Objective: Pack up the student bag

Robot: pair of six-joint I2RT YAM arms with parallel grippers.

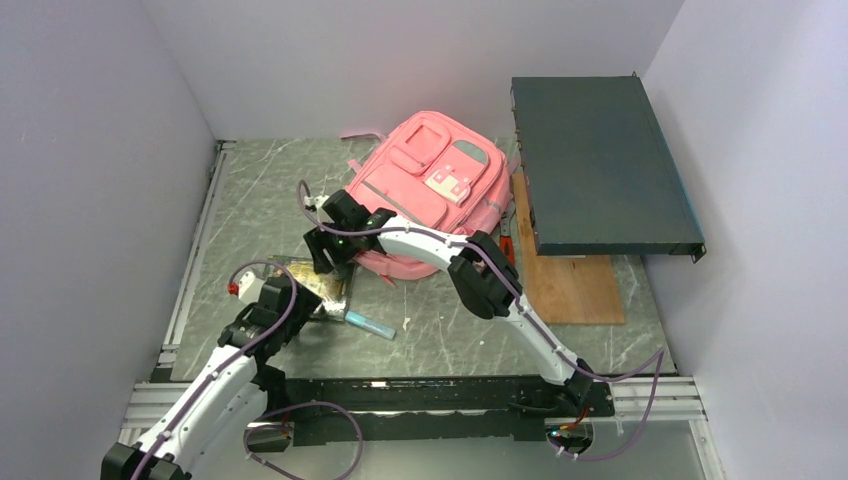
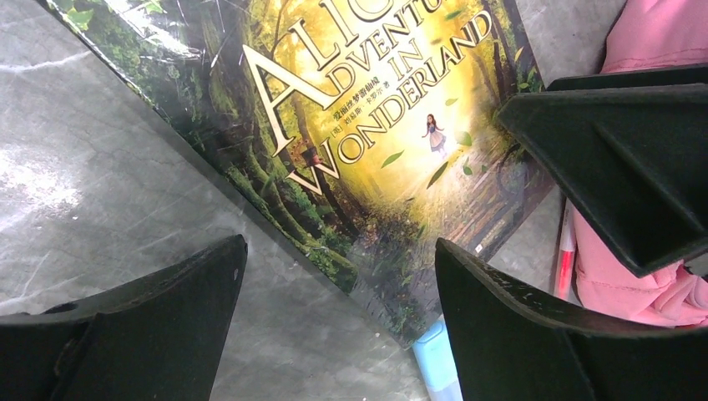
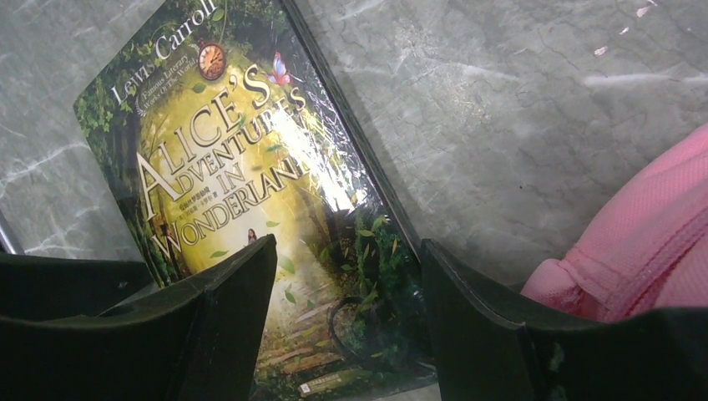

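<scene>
A glossy Alice's Adventures in Wonderland book (image 2: 392, 125) lies on the grey table, left of the pink backpack (image 1: 430, 170). My left gripper is low over the book's near end, fingers apart, nothing seen between them. My right gripper is open above the book beside the bag; its fingers frame the lower part of the cover. A light blue item (image 1: 370, 325) lies beside the book's near corner.
A dark metal shelf (image 1: 605, 165) stands at the right over a wooden board (image 1: 580, 300). The table's far left (image 1: 250, 190) is clear. A red pen-like item (image 2: 564, 259) shows beside the bag.
</scene>
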